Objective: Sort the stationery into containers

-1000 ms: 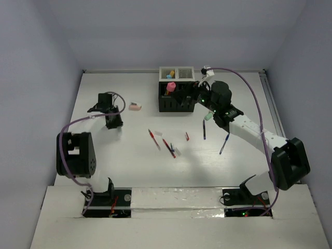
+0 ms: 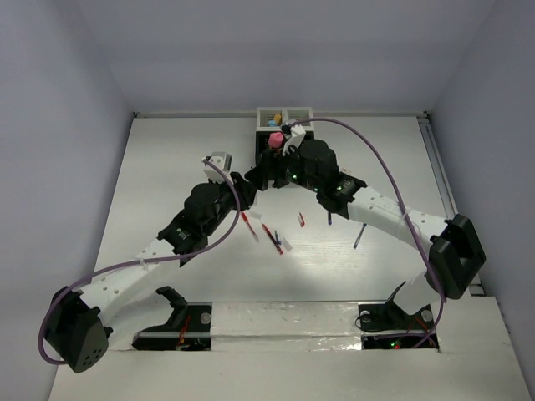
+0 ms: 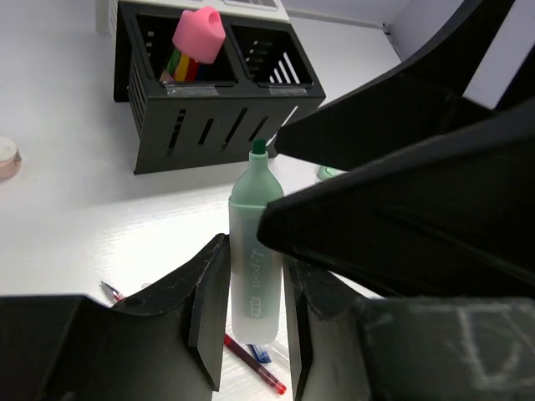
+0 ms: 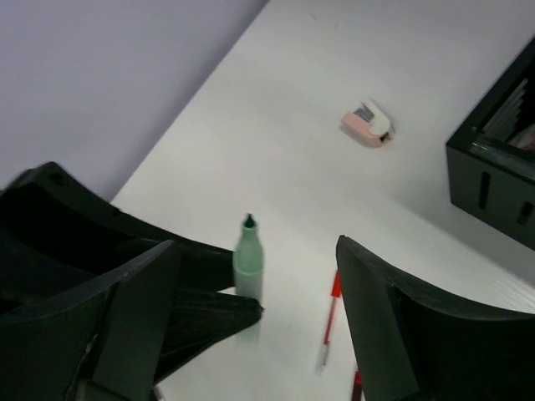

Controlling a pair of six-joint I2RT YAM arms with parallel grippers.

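Note:
My left gripper is shut on a pale green highlighter (image 3: pixel 257 251), held upright in front of the black pen holder (image 3: pixel 209 125). My right gripper is beside it, its fingers apart around the highlighter's position in the right wrist view; contact is unclear. Both grippers meet near the centre in the top view. The holder contains a pink item (image 3: pixel 197 33) and coloured pens. Pens lie loose on the table, among them a red one (image 4: pixel 334 292) and a blue one (image 2: pixel 359 236).
A grey-white container (image 2: pixel 269 115) stands behind the holder. A pink-and-white item (image 4: pixel 364 125) lies on the table (image 2: pixel 167 150) at the left. The table's left part is mostly clear.
My left gripper has moved from the left side toward the centre with the highlighter. My right gripper has moved left and down toward it.

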